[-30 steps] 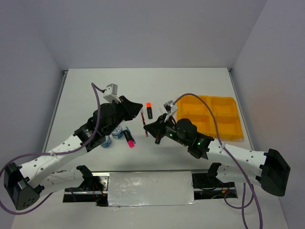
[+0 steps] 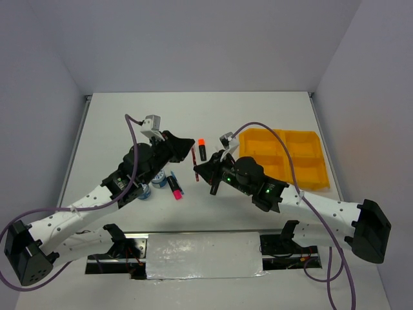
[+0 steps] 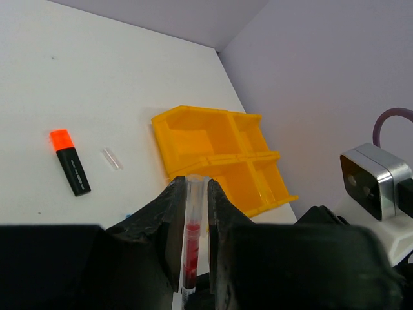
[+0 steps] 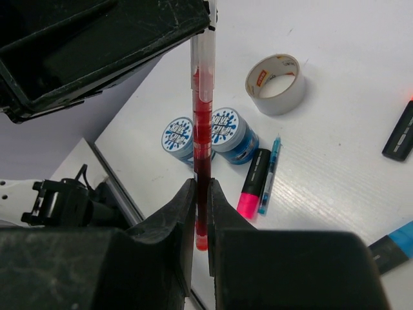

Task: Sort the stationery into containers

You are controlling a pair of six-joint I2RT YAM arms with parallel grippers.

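A red pen with a clear cap is held roughly level between both grippers. My left gripper (image 2: 188, 145) is shut on its capped end, which in the left wrist view (image 3: 193, 200) sits between the fingertips. My right gripper (image 2: 201, 169) is shut on its red part, seen in the right wrist view (image 4: 202, 129). On the table lie an orange-capped highlighter (image 2: 202, 150), a pink-capped highlighter (image 4: 255, 184), a blue pen (image 4: 270, 171), two blue jars (image 4: 234, 139) (image 4: 176, 136), a tape roll (image 4: 291, 91) and a small clear piece (image 3: 112, 159).
The yellow compartment container (image 2: 303, 160) occupies the table's right, behind my right arm. A blue-and-black marker (image 4: 392, 248) lies at the right wrist view's lower right. The white table (image 2: 142, 110) is clear at the back.
Both grippers have shifted very slightly, the right one a little left and up in the top view, with the pen still between them. Nothing else has visibly moved.
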